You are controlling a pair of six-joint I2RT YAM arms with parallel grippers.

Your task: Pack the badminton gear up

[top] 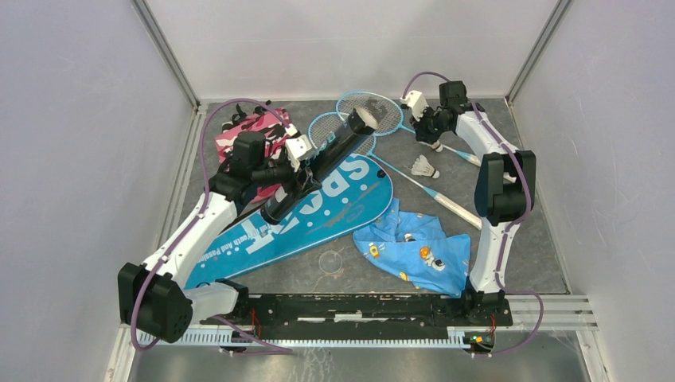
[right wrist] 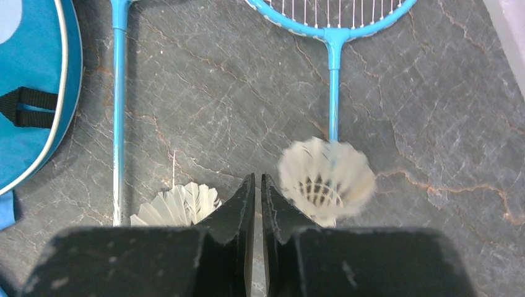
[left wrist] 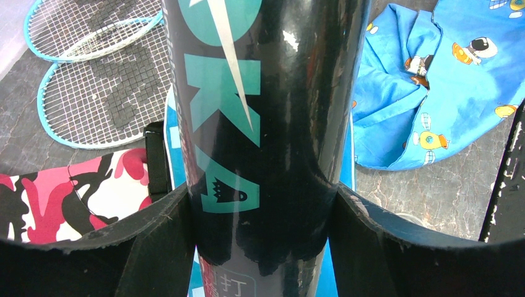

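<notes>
My left gripper (top: 300,179) is shut on a dark shuttlecock tube (left wrist: 266,142), held tilted over the blue racket bag (top: 231,255). Shuttlecock feathers show at the tube's upper end. My right gripper is at the back right; its fingertips are nearly closed, and a blurred shuttlecock (right wrist: 325,176) shows beside them, its base hidden. Another shuttlecock (top: 423,166) lies on the floor between two blue rackets (top: 354,112).
A pink camouflage bag (top: 247,131) lies at the back left. A crumpled blue printed cloth (top: 430,263) lies at front right. Walls bound the back and both sides; bare floor shows at far right.
</notes>
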